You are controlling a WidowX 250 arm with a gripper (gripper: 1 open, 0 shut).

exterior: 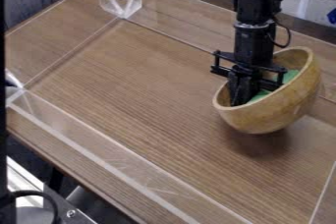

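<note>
A tan wooden bowl [273,110] sits tilted on the right of the table, with something green [262,94] inside it, partly hidden. The black gripper [239,98] reaches down from the top into the bowl, its fingertips at or inside the near left rim. Whether anything is between its fingers is hidden by the bowl and the dark body of the gripper.
The wooden table [118,100] is clear across the left and middle. Clear plastic brackets [120,2] stand near the back left and along the edges. Dark cables [29,208] show at the lower left.
</note>
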